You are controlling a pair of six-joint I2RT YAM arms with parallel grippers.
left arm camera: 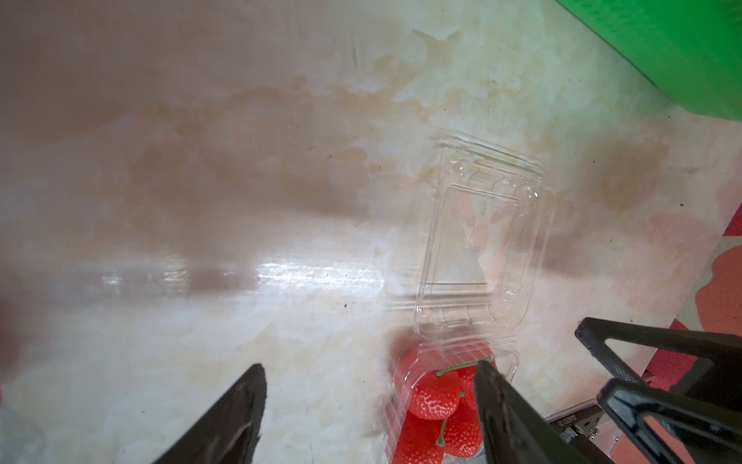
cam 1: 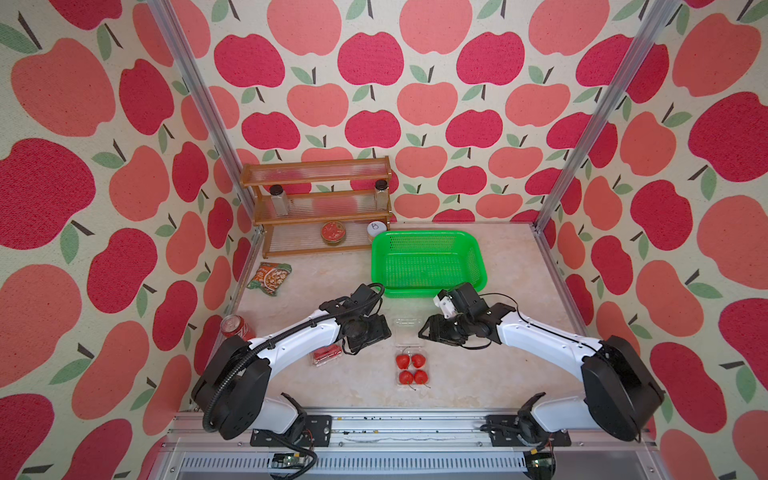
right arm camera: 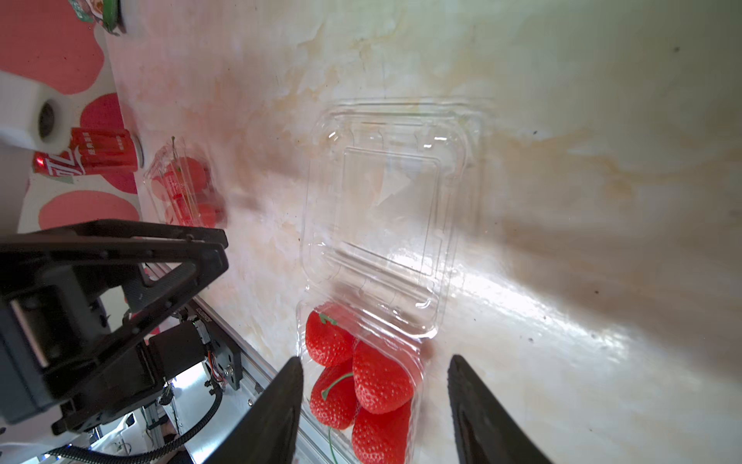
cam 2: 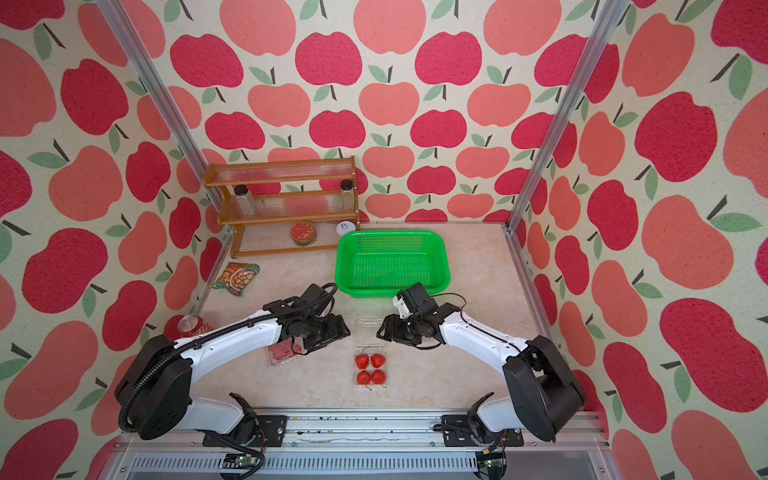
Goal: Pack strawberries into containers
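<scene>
A clear plastic container lies on the table with its lid (left arm camera: 479, 247) folded back flat, away from me. Several strawberries (right arm camera: 382, 379) fill its tray (cam 1: 397, 372), their green stems showing. Over the left side of the lid hangs my left gripper, open and empty. My right gripper is on the lid's right side, its fingers apart with only free space between them. A second clear container (cam 1: 326, 355) with red strawberries sits left of the first, partly covered by my left arm; in the right wrist view its lid appears closed.
The empty green basket (cam 1: 428, 293) stands behind the container. A wooden shelf (cam 1: 324, 217) with jars is at the back left. A snack bag (cam 1: 269, 277) and a red can (cam 1: 233, 326) lie left. The right of the table is free.
</scene>
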